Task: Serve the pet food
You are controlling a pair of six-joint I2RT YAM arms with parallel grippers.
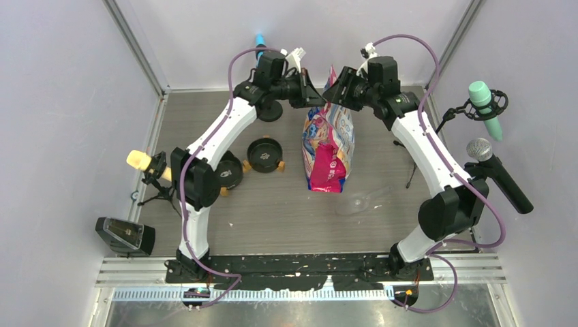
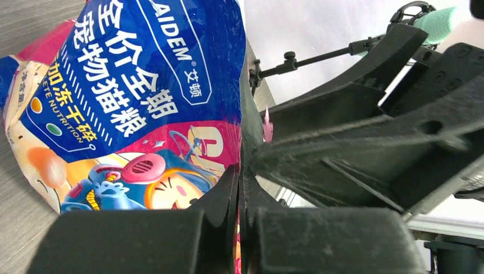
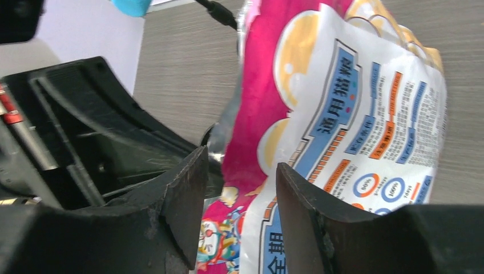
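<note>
The pet food bag (image 1: 327,153) stands in the middle of the table, printed blue and pink, its back white and pink in the right wrist view (image 3: 354,131). My left gripper (image 1: 313,99) is shut at the bag's upper edge; in the left wrist view the edge runs down to its closed fingers (image 2: 240,217). My right gripper (image 1: 341,92) is part open at the bag's top from the other side, fingers (image 3: 297,205) either side of the pink edge, close by the left gripper. Two black bowls (image 1: 264,155) with wooden feet stand left of the bag.
A clear plastic scoop (image 1: 358,203) lies right front of the bag. Microphones on stands (image 1: 494,174) line both sides, a blue one at the back. The front middle of the table is clear.
</note>
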